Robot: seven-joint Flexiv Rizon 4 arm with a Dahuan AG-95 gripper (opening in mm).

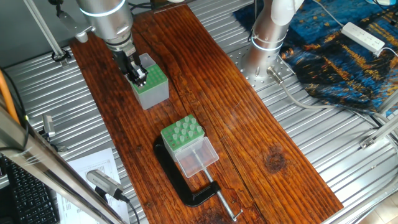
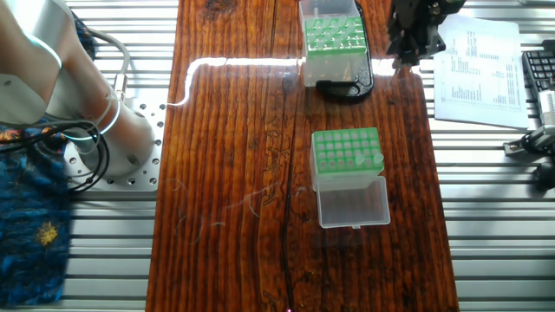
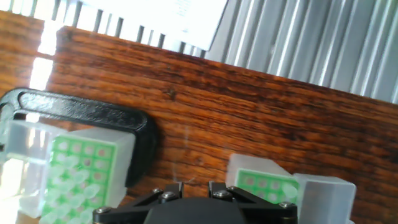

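Note:
My gripper (image 1: 139,78) hangs over the left side of the far tube box (image 1: 153,93), hiding part of its lid in exterior view 1. In the wrist view, the gripper has its fingers apart, with nothing visible between them. The far box's green rack (image 2: 347,143) is mostly empty, with a couple of clear tubes (image 2: 378,159) at one edge. Its clear lid (image 2: 354,204) lies open beside it. A second box with a green rack (image 1: 171,134) holds several clear tubes (image 1: 185,129); its lid (image 1: 198,158) is open too.
A black C-clamp (image 1: 176,177) lies against the second box, its screw rod reaching toward the table's front. Bare wood (image 1: 249,137) fills the table's right side. My metal arm base (image 1: 258,62) stands beyond that edge, and a printed sheet (image 2: 481,69) lies off the table.

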